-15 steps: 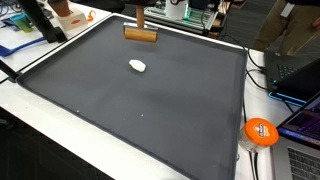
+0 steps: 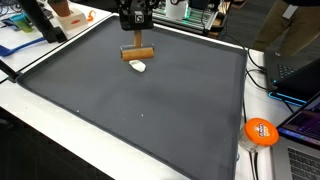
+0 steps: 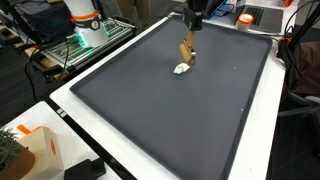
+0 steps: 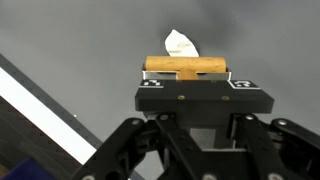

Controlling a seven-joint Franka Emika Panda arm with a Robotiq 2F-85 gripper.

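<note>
Held in my gripper is a wooden T-shaped tool, its upright handle between the fingers. The tool's wooden crossbar (image 4: 187,65) lies sideways below the gripper in the wrist view, and the same crossbar (image 2: 138,53) shows near the back of the board in exterior view 1. Close in front of it is a small white piece (image 2: 137,66), also seen as a pale pointed piece (image 4: 180,44) in the wrist view. Whether the crossbar touches the board or the white piece, I cannot tell. In exterior view 2 the crossbar (image 3: 187,53) stands right behind the white piece (image 3: 181,69).
The dark grey board (image 2: 150,110) is otherwise clear, with white table edges around it. An orange-lidded jar (image 2: 260,132) and a laptop (image 2: 299,125) stand to the right. A potted plant (image 3: 12,160) sits at the front left of exterior view 2.
The gripper and the wooden tool have come down and forward over the board, up to the white piece. The white piece appears to lie where it was.
</note>
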